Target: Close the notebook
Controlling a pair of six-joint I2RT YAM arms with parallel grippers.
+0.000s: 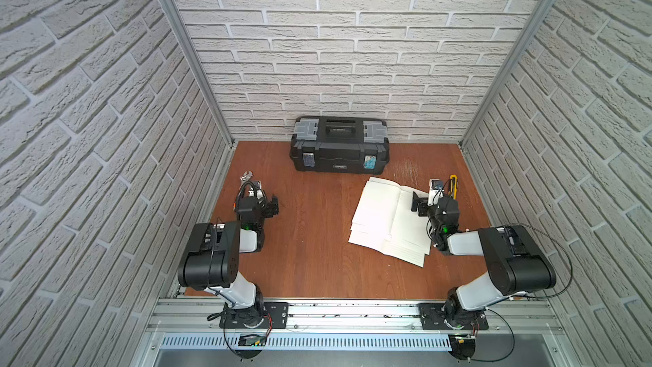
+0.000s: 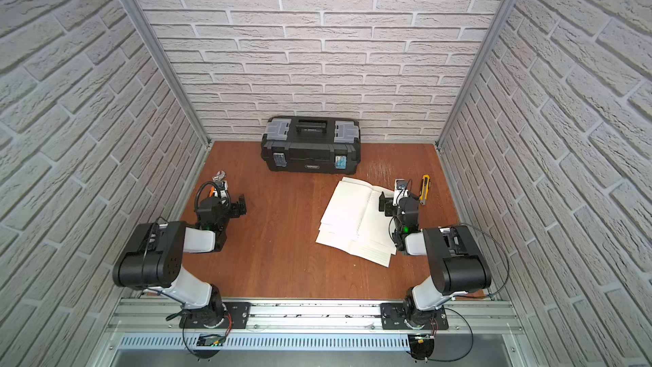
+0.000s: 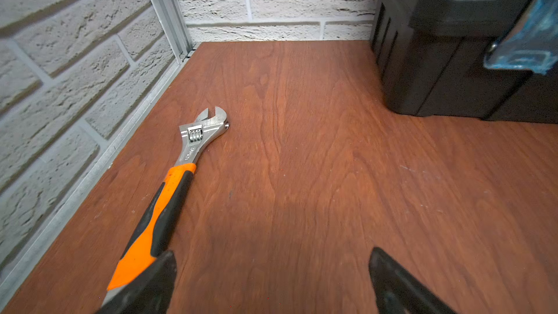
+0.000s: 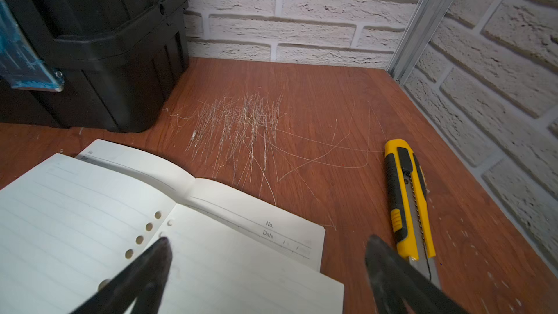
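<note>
The notebook (image 1: 376,210) lies open on the right half of the table, its pages spread and some loose sheets shifted. In the right wrist view its lined pages (image 4: 244,255) fill the lower left, with punched holes along the fold. My right gripper stands open above the right-hand page, with nothing between its fingers. Far to the left, over bare table, my left gripper is open and empty. The right arm hides part of the notebook's right edge in both top views.
A black toolbox (image 1: 339,146) stands against the back wall. A yellow utility knife (image 4: 407,197) lies right of the notebook. Beside the left wall is an adjustable wrench (image 3: 168,197) with an orange handle. Bare wood (image 1: 312,231) stretches between the left arm and the notebook.
</note>
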